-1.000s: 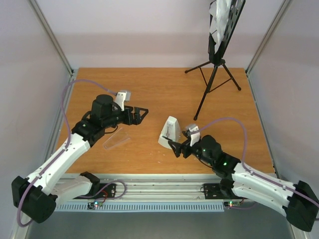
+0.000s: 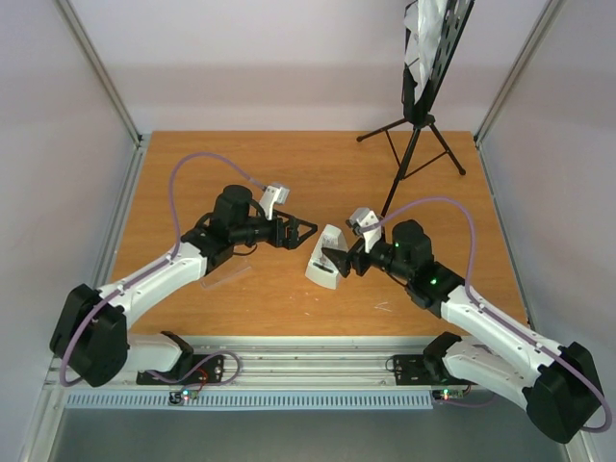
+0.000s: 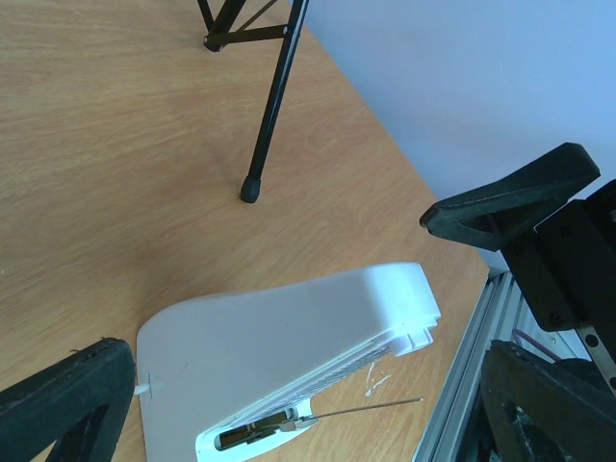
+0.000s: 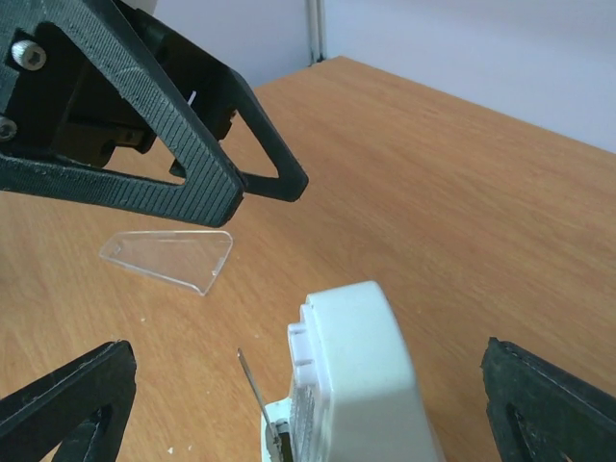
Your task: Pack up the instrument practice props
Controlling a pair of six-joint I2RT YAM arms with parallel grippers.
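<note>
A white metronome (image 2: 323, 271) stands near the middle of the table, its thin metal pendulum rod (image 3: 361, 409) swung out from its body. My left gripper (image 2: 310, 231) hangs open above and to its left, and nothing is held. From the right, my open right gripper (image 2: 335, 258) reaches over the metronome's edge in the top view. In the right wrist view the metronome's white end (image 4: 361, 332) appears between the spread fingers, with no grip on it. A clear plastic cover (image 4: 173, 255) lies flat on the table to the left.
A black music stand (image 2: 416, 120) with white sheets rises at the back right; one leg (image 3: 274, 101) comes down close behind the metronome. The two grippers are close to each other. Bare wood (image 2: 279, 164) spreads across the back left.
My left gripper has moved right, toward the metronome. The right gripper shifted up and still overlaps the metronome's right side in the top view. The metronome looks unmoved.
</note>
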